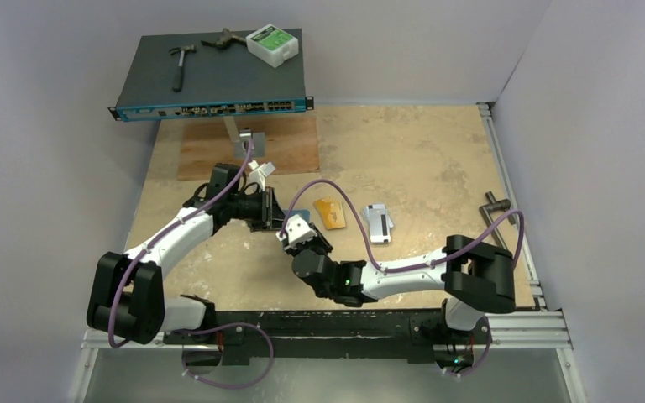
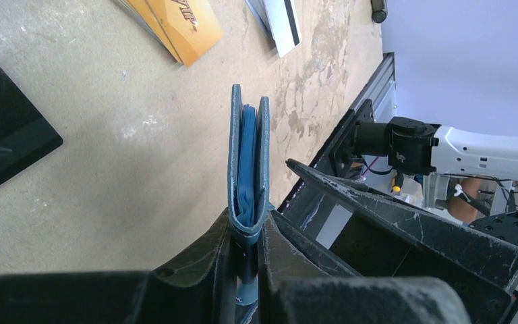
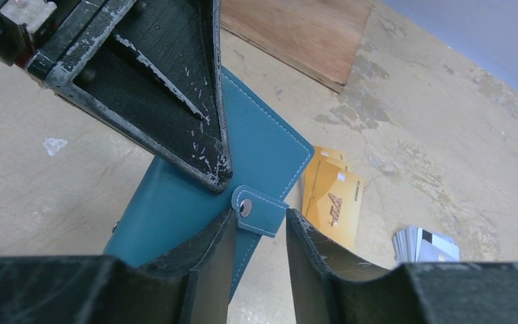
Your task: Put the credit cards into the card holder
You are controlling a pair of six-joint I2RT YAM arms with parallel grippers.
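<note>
A blue card holder [image 3: 256, 142] with a stitched edge hangs upright, my left gripper shut on it. The left wrist view shows it edge-on, its two covers slightly parted at the top. Its small clasp strap [image 3: 264, 217] with a metal snap faces my right gripper. That gripper is part open, one finger either side of the strap in the right wrist view; whether they touch it I cannot tell. Orange cards [image 1: 330, 213] lie fanned on the table, and a pile of white and silver cards [image 1: 378, 224] is to their right.
A dark flat rectangular thing [image 2: 10, 128] lies on the table left of the holder in the left wrist view. A wooden board [image 1: 193, 151] and a rack unit [image 1: 218, 75] carrying hammers and a box [image 1: 272, 44] stand at the back left. The table's right side is mostly clear.
</note>
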